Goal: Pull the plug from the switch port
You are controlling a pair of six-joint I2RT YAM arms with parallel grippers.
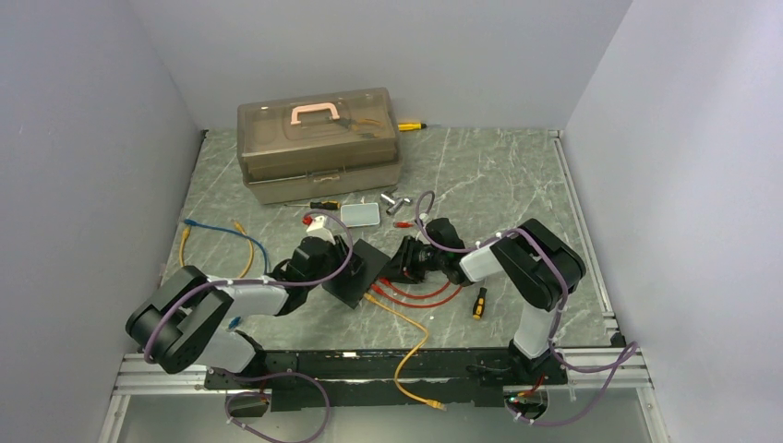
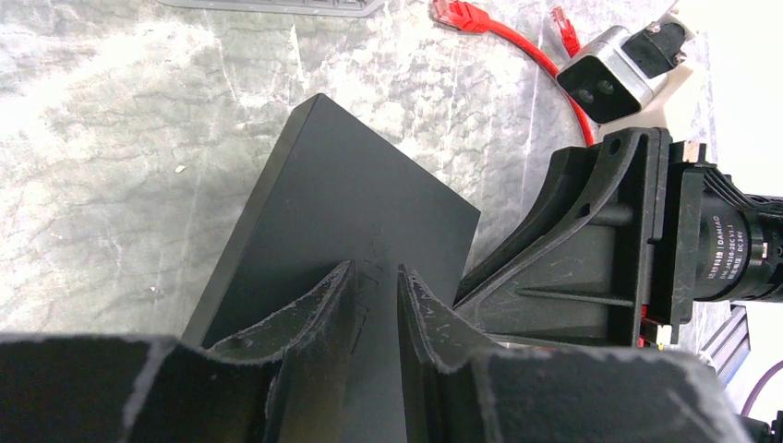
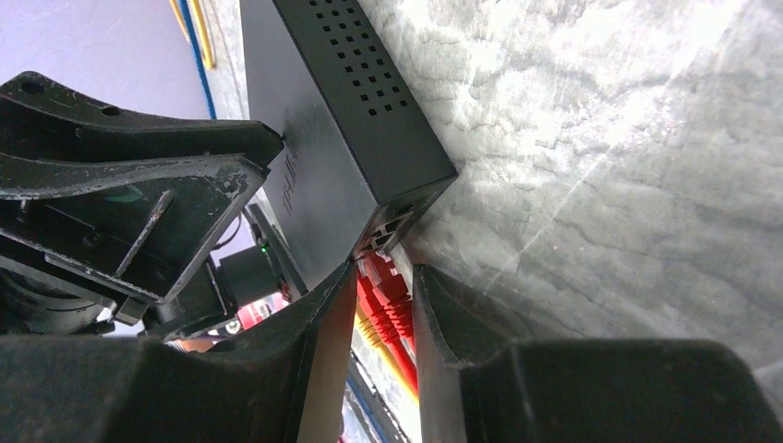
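Observation:
The black switch point(image 1: 349, 288) lies flat and turned at an angle on the table. Over its top face, my left gripper has its fingertips a short gap apart and nothing held between them. My right gripper is at the port edge of the switch point(image 3: 319, 175), its fingers parted on either side of the red plugs point(image 3: 381, 277). Those plugs sit side by side at the ports; no firm grip on either shows. Yellow cable point(image 3: 371, 334) runs beside them. From above, the right gripper point(image 1: 392, 272) partly covers the ports.
Red cables point(image 1: 427, 305) loop right of the switch, and a yellow cable point(image 1: 417, 343) trails toward the front edge. A toolbox point(image 1: 319, 148) stands behind. A screwdriver point(image 1: 479, 304) lies right, with blue cable point(image 1: 222, 229) at left. The back right table is clear.

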